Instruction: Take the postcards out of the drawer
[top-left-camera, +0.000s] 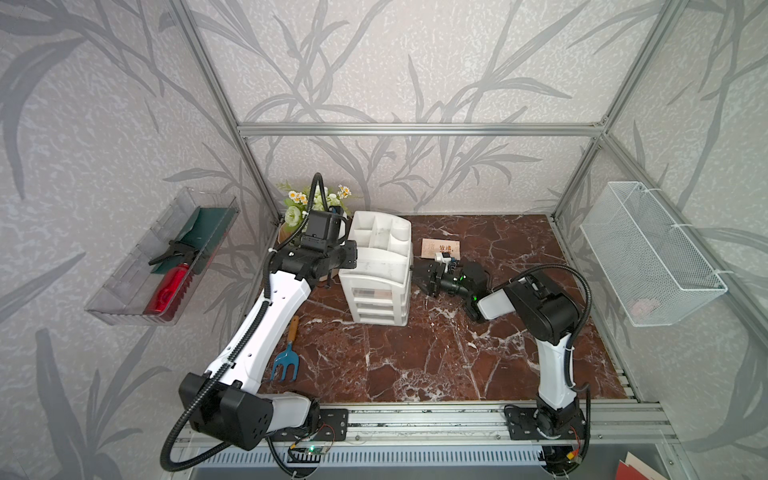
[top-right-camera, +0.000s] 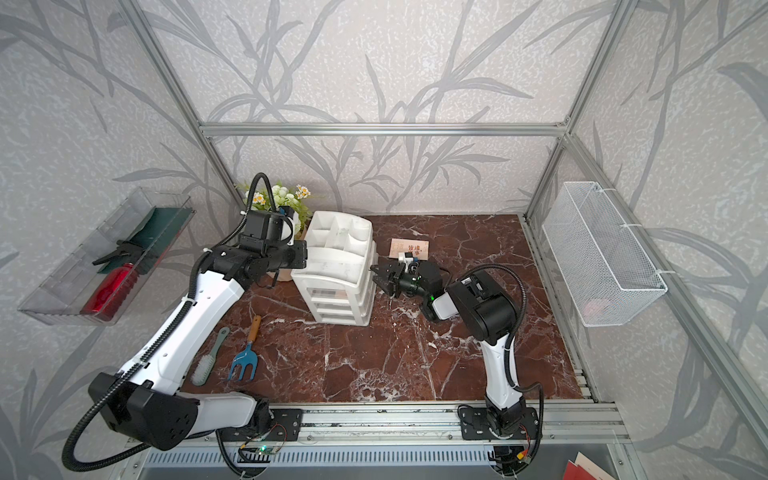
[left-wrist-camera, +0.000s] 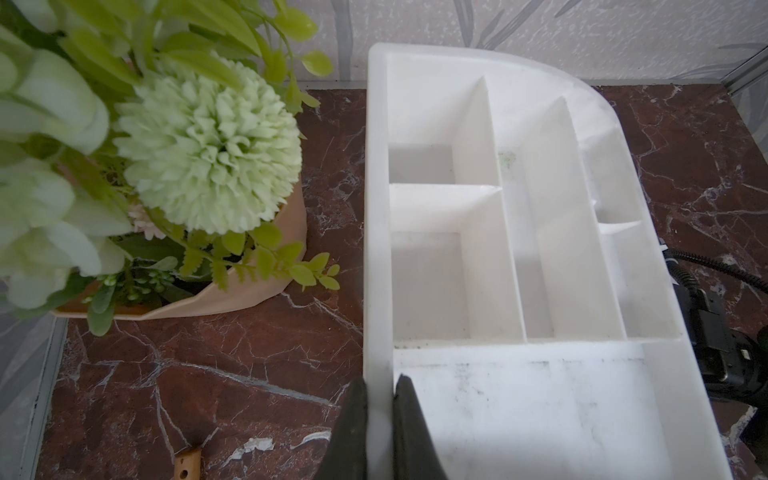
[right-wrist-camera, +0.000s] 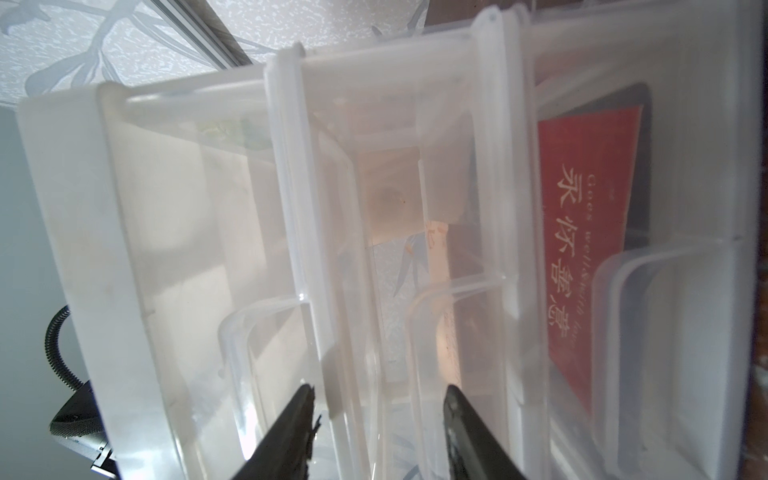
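A white drawer unit (top-left-camera: 374, 280) stands mid-table with compartments on top. My left gripper is shut on its top left rim. My right gripper is at the drawer fronts on the unit's right side, fingers apart, nothing visibly between them. Through the clear fronts, a red card (right-wrist-camera: 588, 184) with writing shows in the drawer at the right of the right wrist view, and pale paper (right-wrist-camera: 388, 184) in the middle one. A pale card (top-left-camera: 440, 245) lies on the table behind my right gripper.
Flowers (left-wrist-camera: 208, 144) stand left of the unit. A blue garden fork (top-left-camera: 285, 360) lies front-left. A bin (top-left-camera: 164, 264) hangs on the left wall, a mesh basket (top-left-camera: 652, 256) on the right. The table's front middle is clear.
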